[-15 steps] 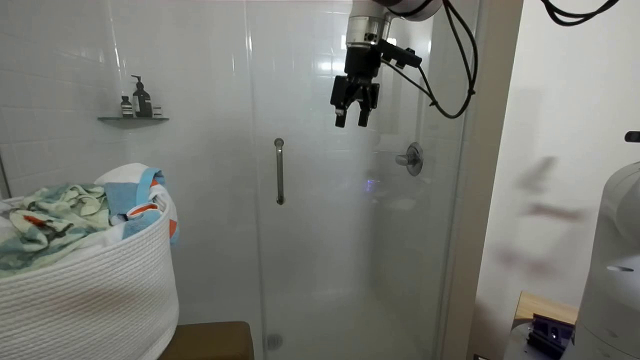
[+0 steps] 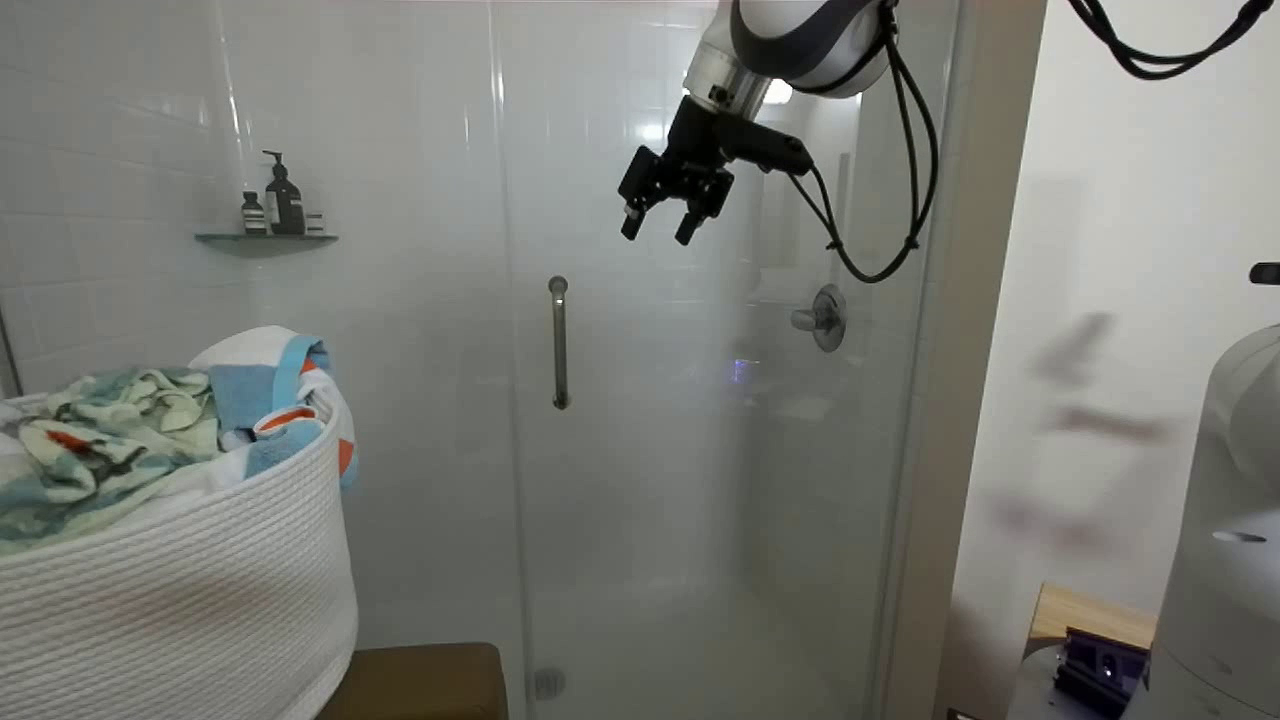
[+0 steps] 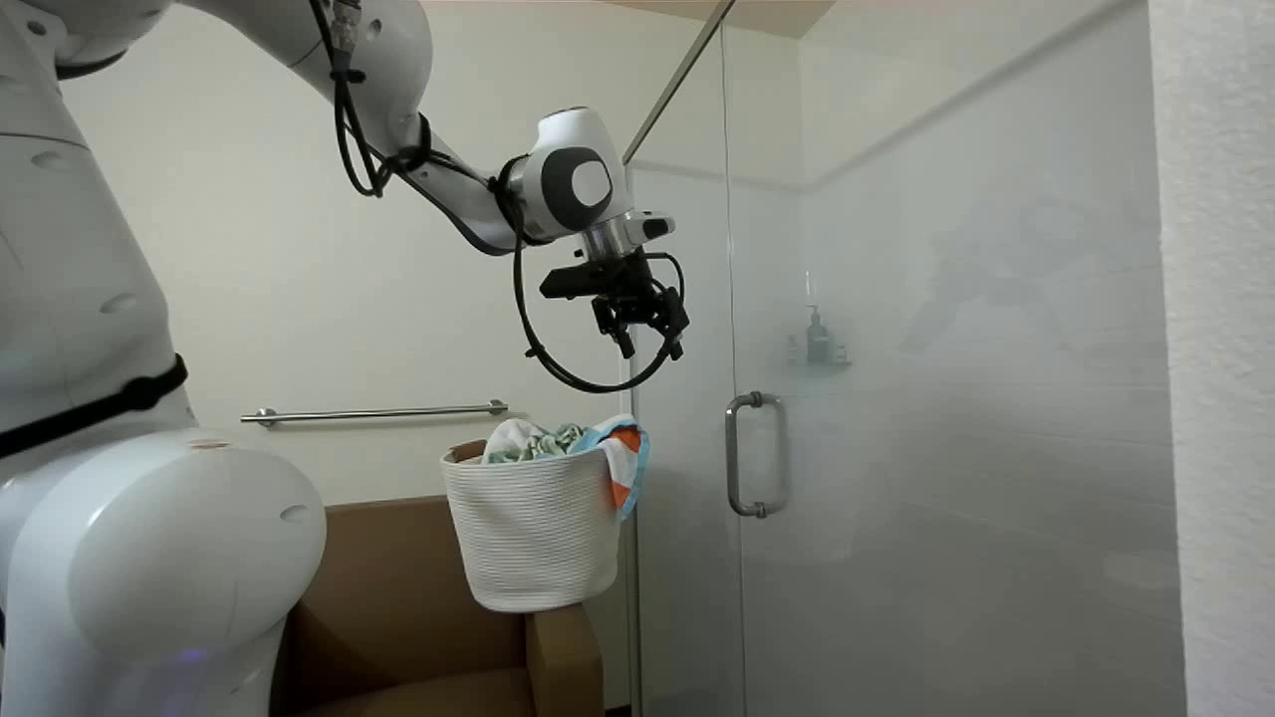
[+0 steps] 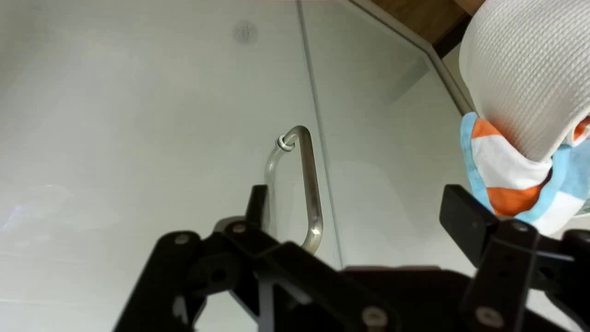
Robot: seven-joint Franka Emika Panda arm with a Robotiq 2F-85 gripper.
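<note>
My gripper (image 2: 656, 230) hangs open in front of the glass shower door (image 2: 672, 480), with nothing between its fingers. Its two black fingers (image 4: 464, 224) stand wide apart in the wrist view. Up and to the right of the metal door handle (image 2: 560, 344) in exterior view 1, the gripper is clear of it. The wrist view shows that handle (image 4: 312, 193) beyond the left finger, its lower end partly covered by the gripper. A white woven basket (image 3: 534, 532) holds a green patterned cloth (image 2: 132, 432) and a towel (image 3: 624, 458) in blue, orange and white, which hangs over the rim.
The basket rests on the arm of a brown chair (image 3: 567, 669). A towel bar (image 3: 377, 414) is fixed to the wall behind. Behind the glass are a corner shelf (image 2: 266, 238) with bottles and a shower valve (image 2: 825, 318). Open air surrounds the gripper.
In exterior view 1 my gripper has moved left and tilted, its fingers now slanting down and to the left rather than pointing straight down. Basket, towels and door look unchanged.
</note>
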